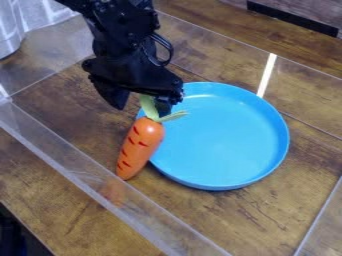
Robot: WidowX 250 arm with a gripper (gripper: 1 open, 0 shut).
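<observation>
A black robot gripper [138,98] hangs at upper middle, its fingers open just above the leafy top of an orange toy carrot [140,145]. The carrot lies on the wooden surface along the left edge of a round blue plate [221,140], its green leaves reaching toward the rim under the fingers. Nothing visible is held by the gripper.
A clear plastic strip [74,168] runs diagonally across the lower left. A pale object [11,25] stands at the top left corner. Bare wood lies right of and below the plate.
</observation>
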